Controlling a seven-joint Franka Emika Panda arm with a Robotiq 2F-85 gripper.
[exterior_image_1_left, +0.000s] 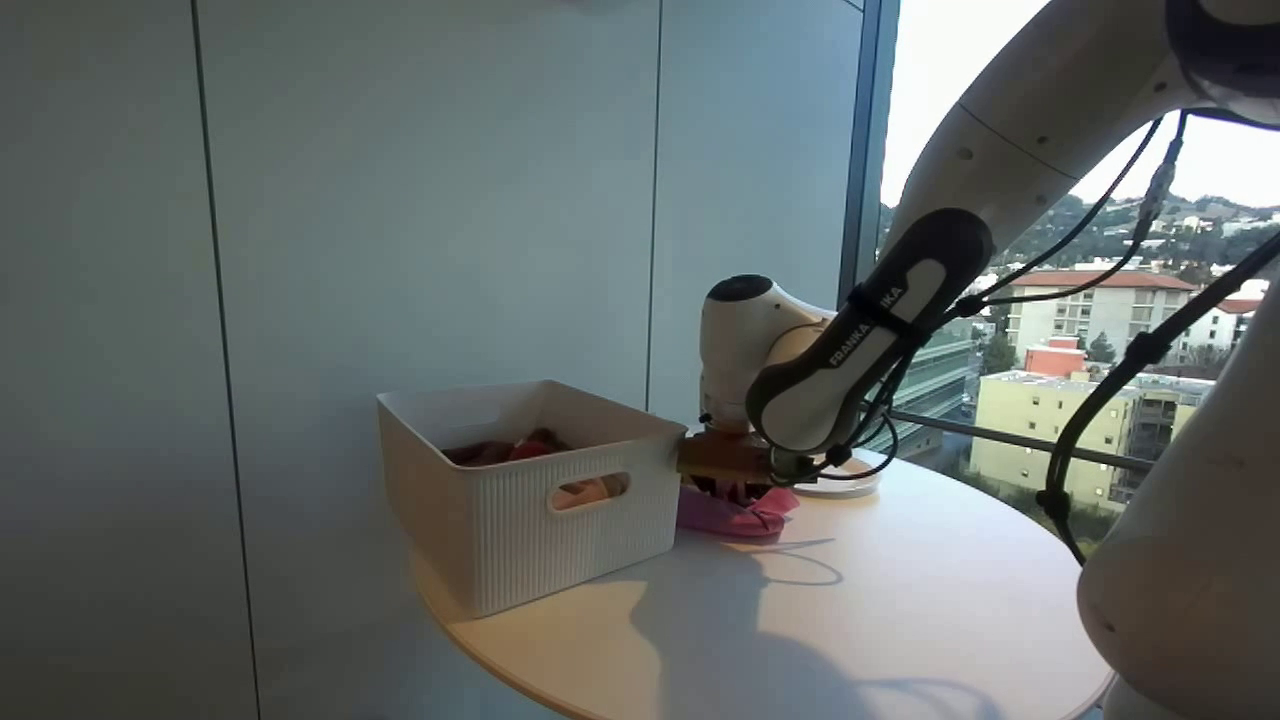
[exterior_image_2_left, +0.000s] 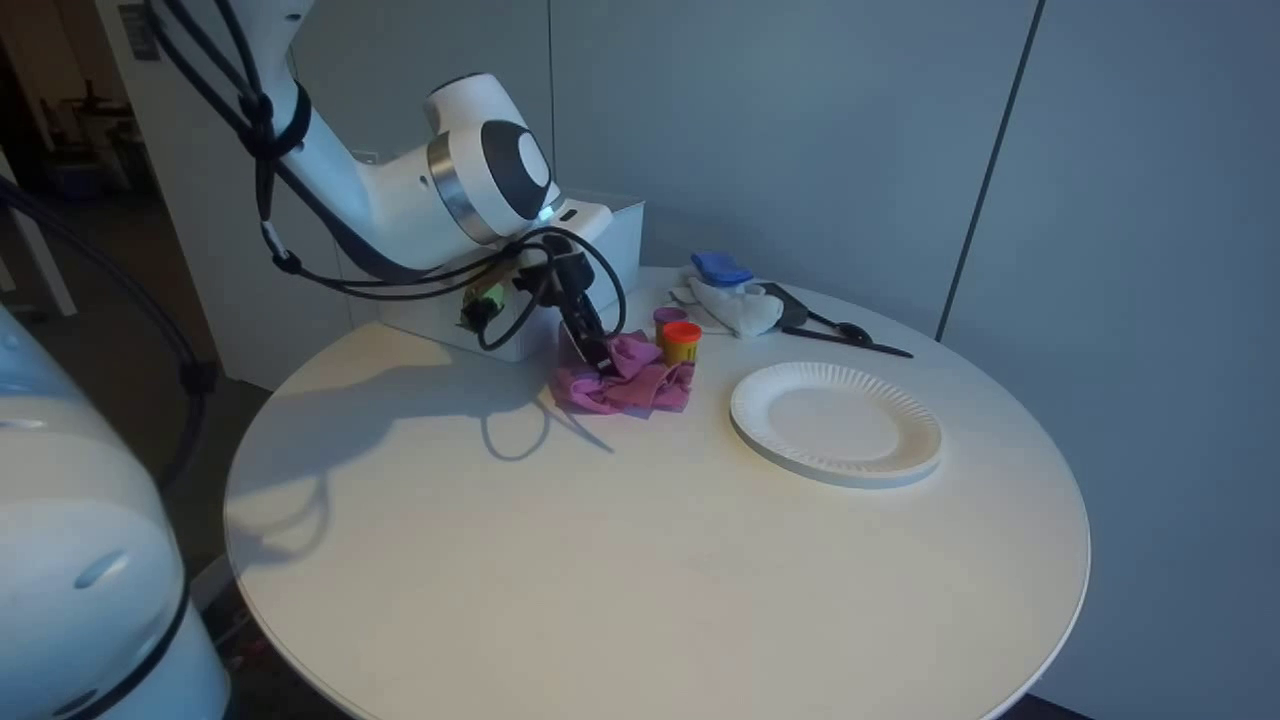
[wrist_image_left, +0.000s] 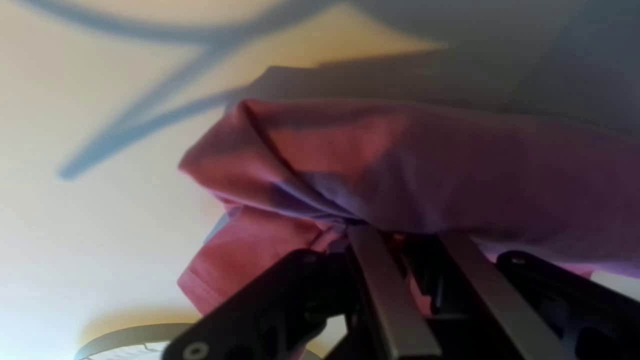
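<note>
A crumpled pink-purple cloth lies on the table against the white box. My gripper is down at the cloth, pointing into its folds. In the wrist view the two fingers of the gripper stand part way apart, their tips among the folds of the cloth. Some pink shows in the gap; whether the fingers press on it is hidden. From exterior view 1 the hand stands close beside the box, above the cloth, and the fingertips are hard to make out.
Two small tubs, one with a red lid and one purple, stand right behind the cloth. A white paper plate lies to the right. Black utensils and a white-and-blue bundle are farther back. The table's front is clear.
</note>
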